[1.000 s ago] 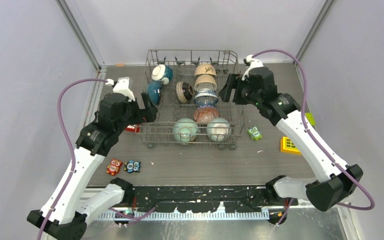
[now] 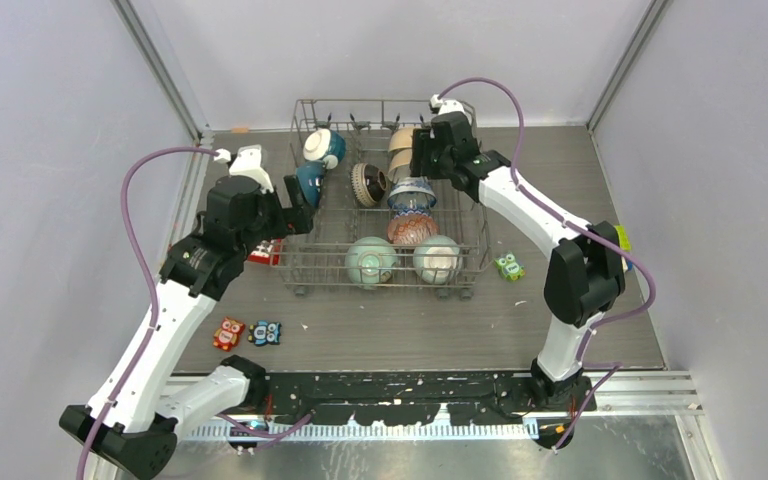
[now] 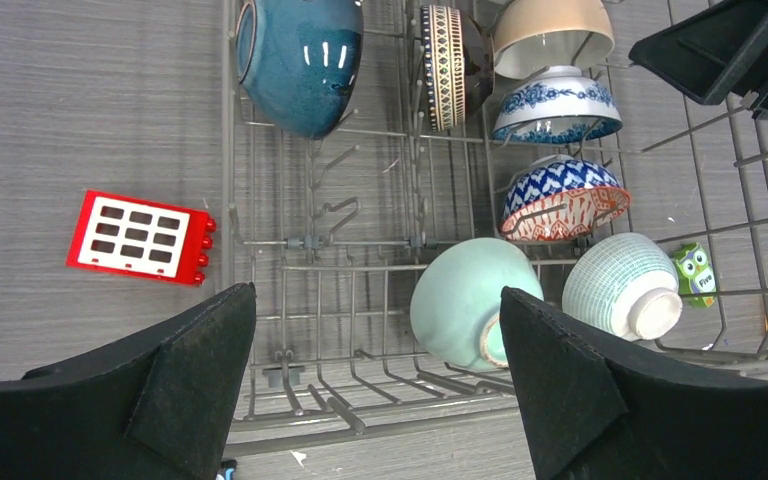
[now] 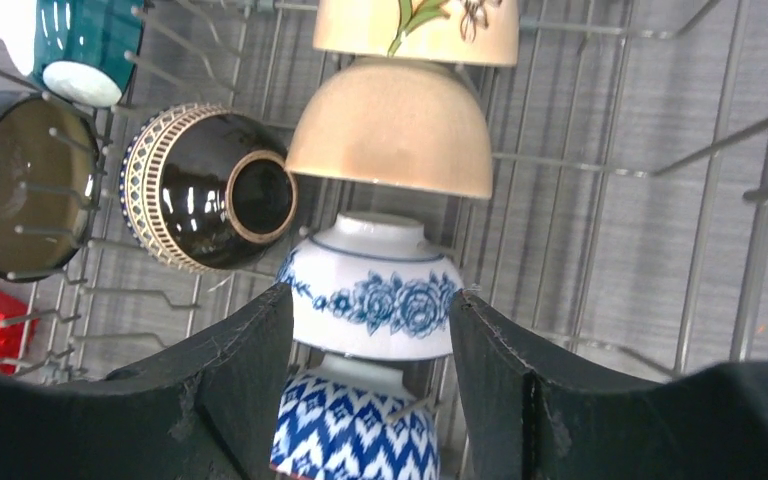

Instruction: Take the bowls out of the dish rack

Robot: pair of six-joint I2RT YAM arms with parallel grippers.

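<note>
The wire dish rack [image 2: 332, 250] holds several bowls. In its right row stand beige bowls [image 4: 390, 125], a white bowl with blue flowers [image 4: 370, 295] and a blue-and-white patterned bowl [image 4: 355, 425]. A black bowl [image 2: 368, 185] lies in the middle, blue bowls [image 3: 305, 65] are on the left, and pale green bowls [image 3: 470, 295] sit along the front. Over the right row hangs my right gripper, part open, its fingers apart with the flowered bowl showing between them. My left gripper, wide open and empty, hovers over the rack's left side.
A red-and-white toy block [image 3: 135, 238] lies left of the rack. Small owl toys, red [image 2: 228, 333] and blue [image 2: 265, 333], rest at the front left; a green one [image 2: 510, 266] is to the right. The front strip of floor is mostly clear.
My right gripper has moved left and slightly back, from the rack's right side to over the upper right row of bowls. The left arm has barely shifted. The bowls have not moved.
</note>
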